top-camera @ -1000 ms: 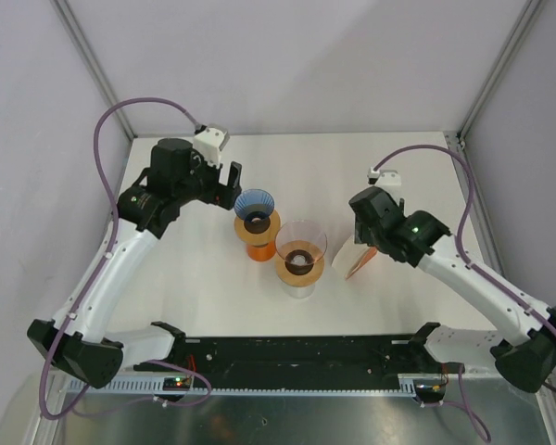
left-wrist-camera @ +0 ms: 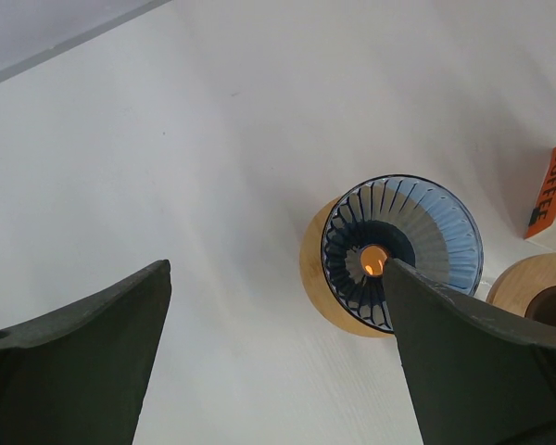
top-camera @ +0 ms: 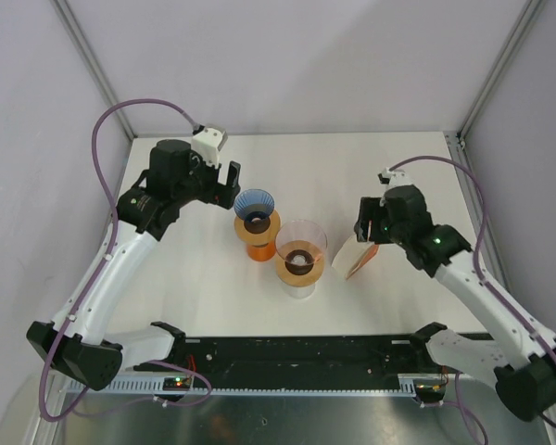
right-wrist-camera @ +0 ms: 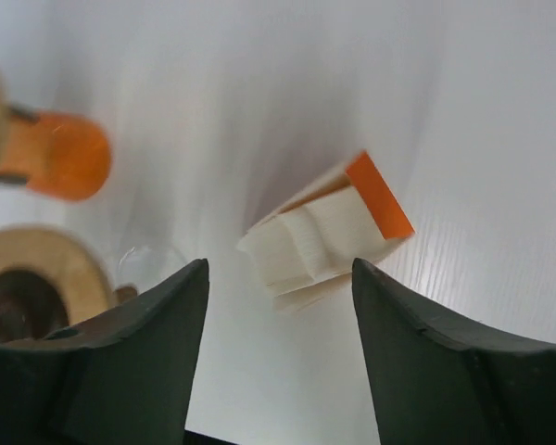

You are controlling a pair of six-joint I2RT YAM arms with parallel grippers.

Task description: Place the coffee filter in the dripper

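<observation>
The folded white filter pack (right-wrist-camera: 306,246) with an orange end lies on the table right of the two drippers, under my right gripper (top-camera: 372,222). In the right wrist view it sits beyond the fingertips, which stand part open and apart from it. My left gripper (top-camera: 224,178) is open and empty, above and behind the blue ribbed dripper (top-camera: 254,202), which stands on a wooden ring. The clear dripper (top-camera: 301,236) stands on a second wooden ring (top-camera: 297,276) nearer the front.
The orange vessel (top-camera: 259,251) is under the blue dripper. The back and left of the white table are clear. A dark edge runs along the front.
My right gripper has shifted slightly over the last second and now sits a little right and higher in the top view. The left arm has barely moved.
</observation>
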